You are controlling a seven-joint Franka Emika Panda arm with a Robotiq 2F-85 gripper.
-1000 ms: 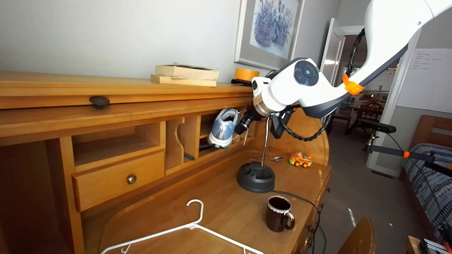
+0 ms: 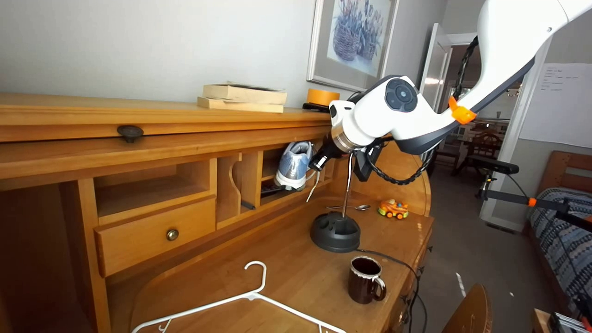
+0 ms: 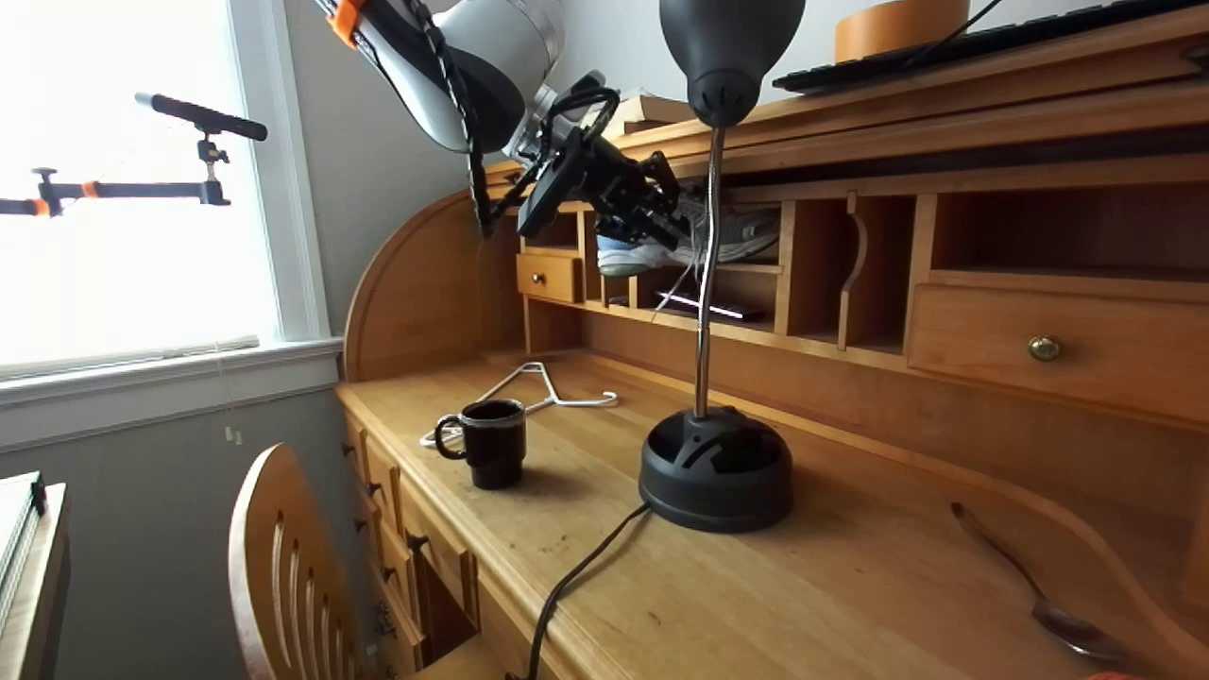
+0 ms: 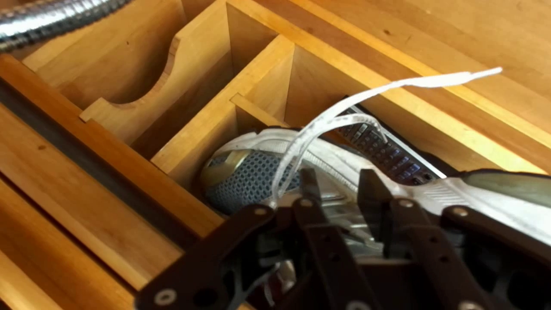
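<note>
A grey-blue and white sneaker rests in a cubby of the wooden desk hutch, its heel end jutting out in exterior view 1. One loose end of a white lace sticks out over the cubby's edge. Right at the shoe's laced upper is my gripper, its two dark fingertips apart, with part of the shoe showing in the gap. Whether the fingers touch the shoe cannot be told. Under the shoe lies a dark device with buttons, partly covered.
The lamp stands close to the arm, its metal neck passing beside the gripper. On the desktop are a brown mug, a white hanger, a toy car and a spoon. Wooden dividers flank the cubby.
In exterior view 1 the shoe's protruding end has shifted slightly up and right, standing more upright. The lace now hangs farther left, beside the shoe. The arm has barely moved.
</note>
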